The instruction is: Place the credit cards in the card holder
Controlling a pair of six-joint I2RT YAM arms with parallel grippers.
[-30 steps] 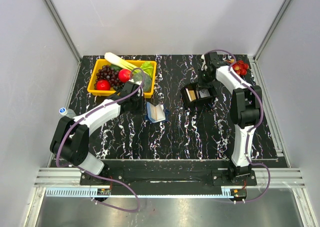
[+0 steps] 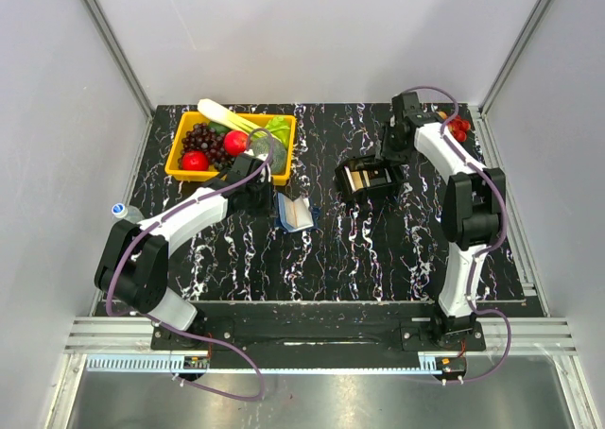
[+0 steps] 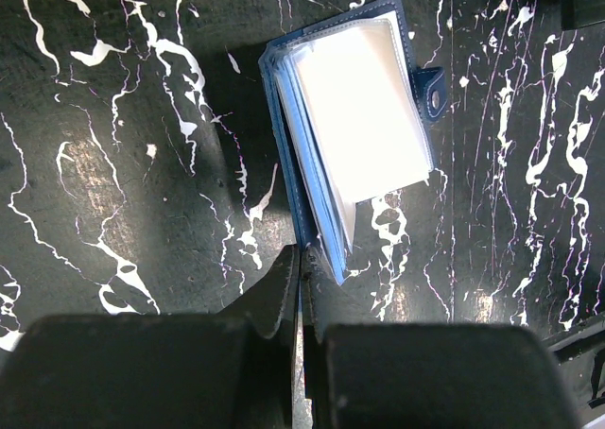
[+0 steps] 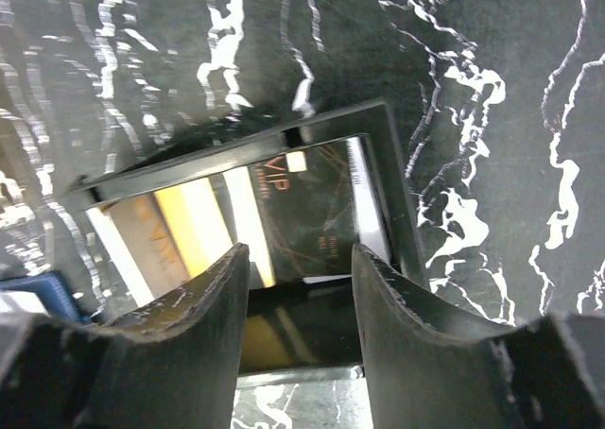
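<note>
A blue card holder with clear sleeves stands partly open at mid-table; its edge reaches my left gripper's fingertips, which are shut, with no card visible between them. Right of it, a black box holds several cards, among them a black VIP card, a yellow one and brown ones. My right gripper is above the box, its fingers parted with nothing seen between them.
A yellow basket of fruit and vegetables fills the back left. A bottle lies at the left edge, red fruit at the back right. The front middle is clear.
My right arm has shifted slightly up and right from over the box. The box has moved slightly left over the last second. The left arm is unchanged.
</note>
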